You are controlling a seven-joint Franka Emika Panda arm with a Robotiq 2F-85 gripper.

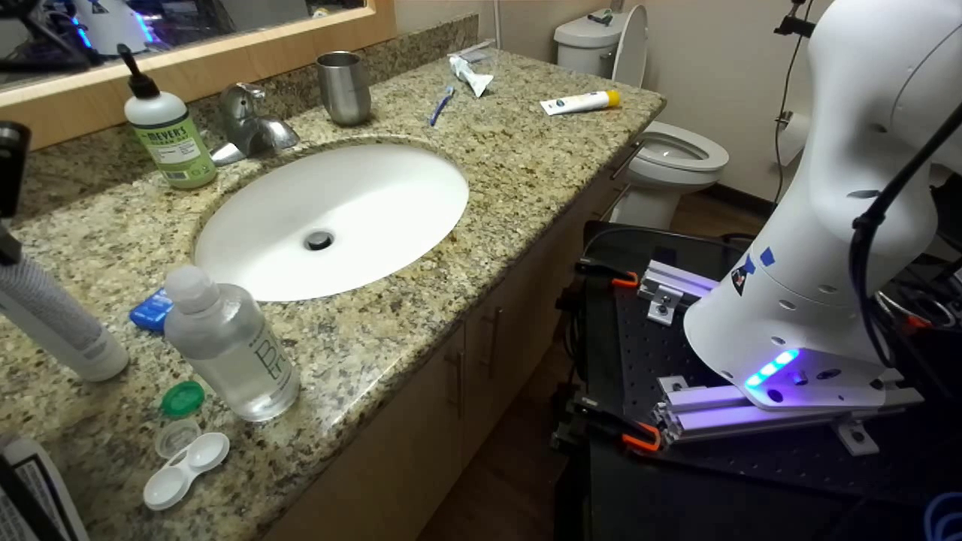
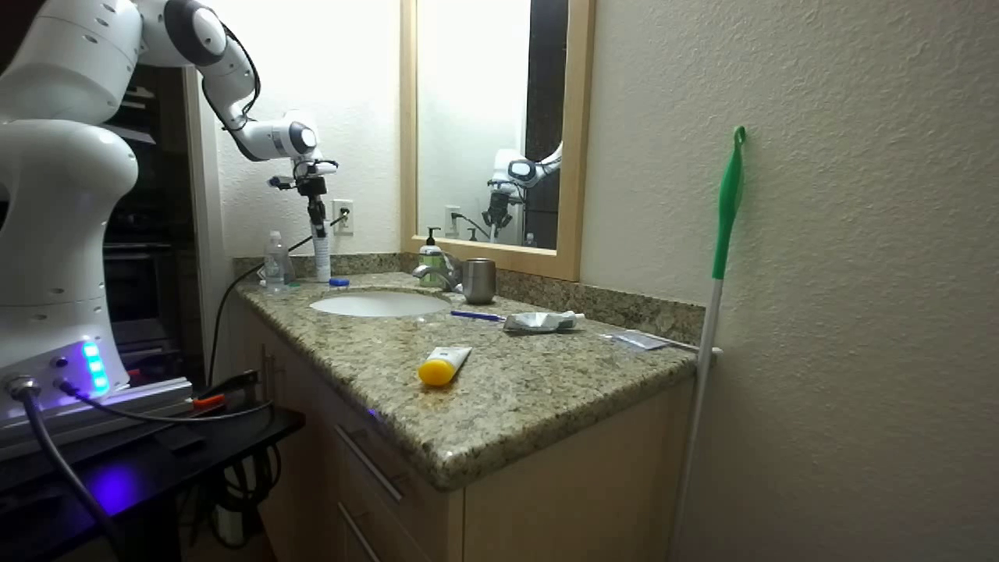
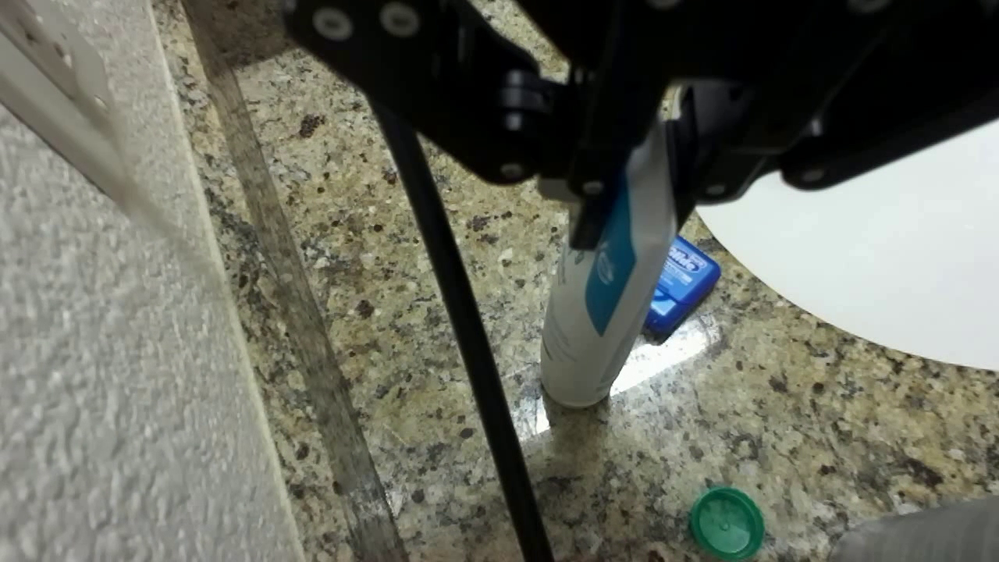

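Observation:
A slim white bottle (image 3: 585, 318) with a blue label patch stands upright at the counter's far-left end, its upper part between my fingers. My gripper is shut on it. From the second exterior view, the gripper (image 2: 318, 220) points straight down over the same bottle (image 2: 321, 253), whose base appears to rest on the granite. Only the lower part of the bottle (image 1: 58, 320) shows at the left edge of the first exterior view, with a bit of the dark gripper above it.
Close by the bottle lie a blue floss box (image 1: 152, 311), a clear liquid bottle (image 1: 233, 347), a green cap (image 1: 183, 398) and a white lens case (image 1: 186, 469). The sink (image 1: 388, 212) opens beside them. A black cable (image 3: 459, 300) crosses the wrist view near the wall.

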